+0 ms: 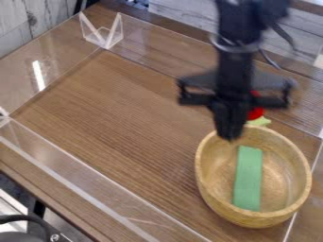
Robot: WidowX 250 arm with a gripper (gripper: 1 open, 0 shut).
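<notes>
The dark, motion-blurred gripper [240, 104] hangs raised above a tan bowl [214, 194] at the lower right. Its blurred fingers are closed together. Inside the bowl lies a green oblong block [247, 178], clear of the gripper. A red object [256, 113] behind the bowl is partly hidden by the gripper, with a yellow-green piece below it.
The wooden table [113, 123] is mostly clear on the left and centre. A clear plastic V-shaped piece [101, 30] stands at the back left, near the table's edge.
</notes>
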